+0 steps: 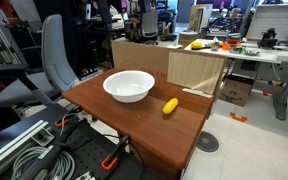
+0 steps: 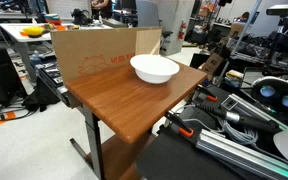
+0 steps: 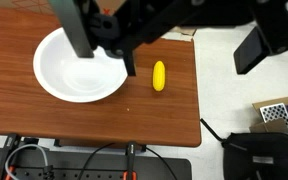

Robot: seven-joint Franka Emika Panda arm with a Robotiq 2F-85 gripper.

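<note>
A white bowl (image 1: 129,86) sits on the brown wooden table (image 1: 154,125), upright and, as far as shows, empty. To its right in exterior view 1 lies a small, long yellow object (image 1: 171,105), apart from the bowl. From the wrist, my gripper stands open above the table, its dark blurred fingers wide apart with nothing between them. Below and between them the yellow object (image 3: 159,76) shows on the wood, while the left finger covers part of the bowl (image 3: 59,80). Exterior view 2 shows the bowl (image 2: 154,68), but I cannot make out the yellow object there.
Cardboard panels (image 1: 140,59) stand along the table's far edge. A black bag (image 3: 264,155) lies on the floor beyond the table's right side in the wrist view. Cables (image 1: 44,160) and dark rails run along the near side. Bare wood surrounds the yellow object.
</note>
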